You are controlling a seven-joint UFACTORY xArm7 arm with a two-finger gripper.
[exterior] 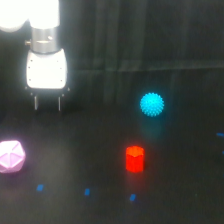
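My gripper [48, 103] hangs at the upper left, below its white arm, with its two thin fingers [36, 102] apart and nothing visible between them. It is open and clear of every object. To its right is a cyan spiky ball [151, 104]. A small red block [134, 159] with a faceted outline sits lower, near the middle right. At the left edge lies a pink faceted ball [11, 156], partly cut off by the frame.
The surface [75, 150] is dark, with wide bare room between the objects. Small blue marks, such as one blue spot [87, 191], dot the front, and another blue mark [220, 134] is at the right edge. A dark curtain-like backdrop [110, 55] hangs behind.
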